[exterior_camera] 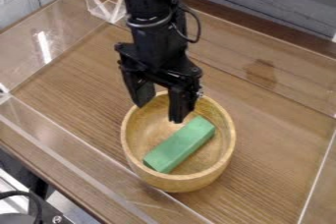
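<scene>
A round tan bowl [144, 167] stands near the front middle of the camera view, with a green block [179, 145] lying diagonally inside it. My black gripper [157, 105] hangs over the back part of the bowl, its two fingers apart and open, with nothing visible held between them. The green block lies to the front right of the fingers.
The wooden table [66, 81] is clear on both sides and behind the arm, except for a clear plastic container at the back left. A black cable and dark part lie at the bottom left corner. A pale edge runs along the top right.
</scene>
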